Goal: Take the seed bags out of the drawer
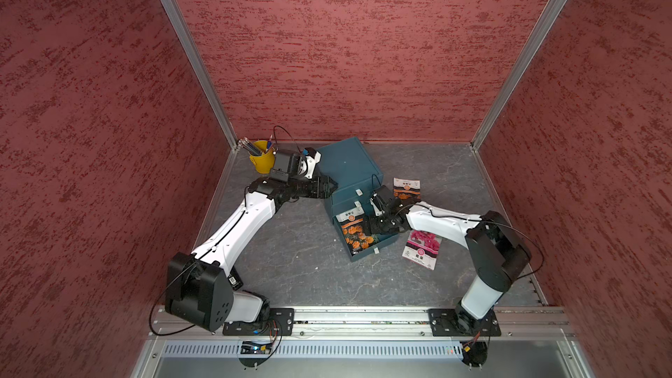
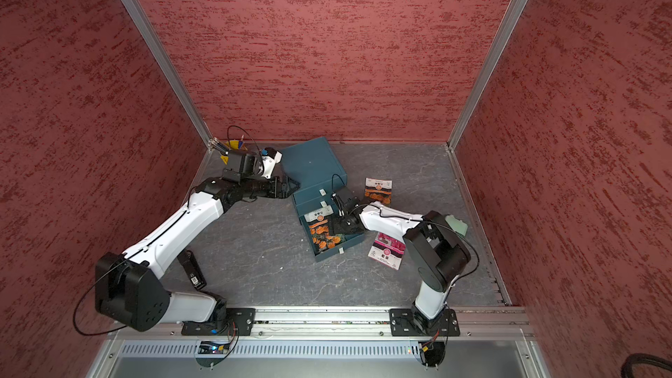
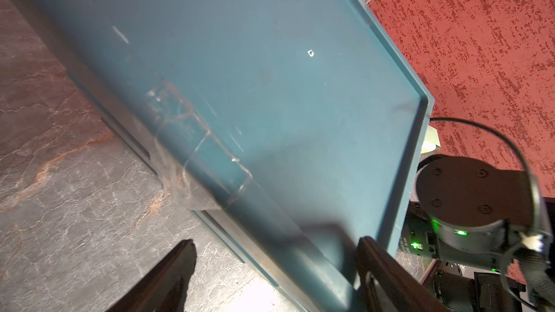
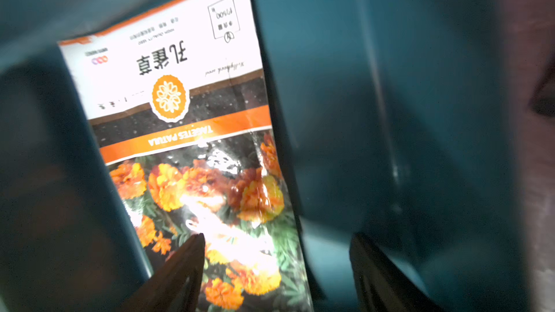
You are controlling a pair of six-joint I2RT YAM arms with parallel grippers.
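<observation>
The blue-green drawer stands pulled out at the front of its box. Inside lies an orange marigold seed bag, flat along the drawer's left side. My right gripper is low over the drawer, open, one finger above the bag's lower part and the other over bare drawer floor. Nothing is held there. Two more bags are on the table to the right: a pink one and an orange one, partly behind the right arm. At the box's left side, my left gripper has its fingers wide apart, one overlapping the box edge.
A yellow bucket with brushes stands at the back left. A black object lies near the left arm's base, and a pale green piece at the right. The table in front of the drawer is clear.
</observation>
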